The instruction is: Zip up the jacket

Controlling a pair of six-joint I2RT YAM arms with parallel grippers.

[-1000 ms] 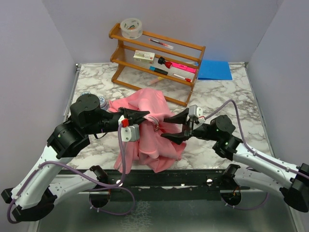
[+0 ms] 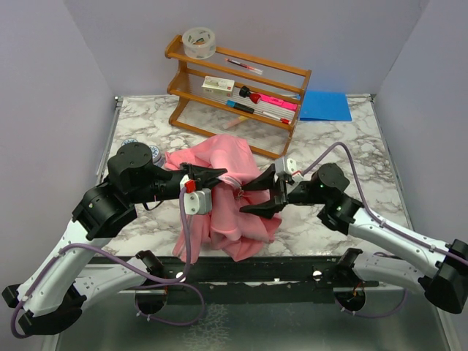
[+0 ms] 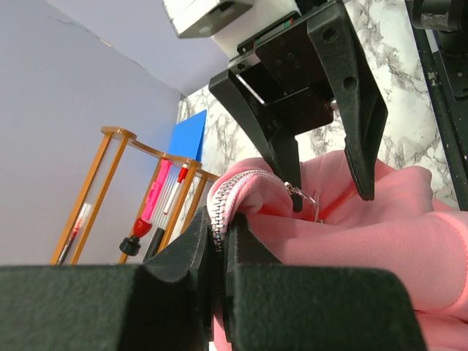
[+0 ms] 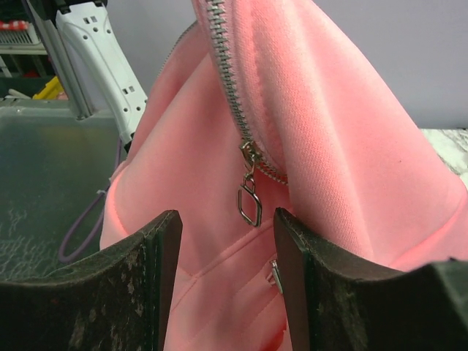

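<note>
The pink jacket (image 2: 227, 227) is bunched in the middle of the marble table. My left gripper is shut on its zipper edge, holding up the zipper tape (image 3: 223, 197). Just right of that, my right gripper (image 2: 252, 196) stands open, its fingertips at the jacket. In the right wrist view the zipper's pull tab (image 4: 250, 206) hangs from the slider (image 4: 250, 153), between and slightly above the open fingers. Nothing is clearly gripped by them.
A wooden rack (image 2: 183, 85) with pens, a box and tape stands at the back. A blue sheet (image 2: 325, 106) lies behind at the right. The table's right side is mostly clear marble.
My right gripper has shifted slightly to the front and inward toward the zipper pull. The left gripper and jacket look almost unchanged.
</note>
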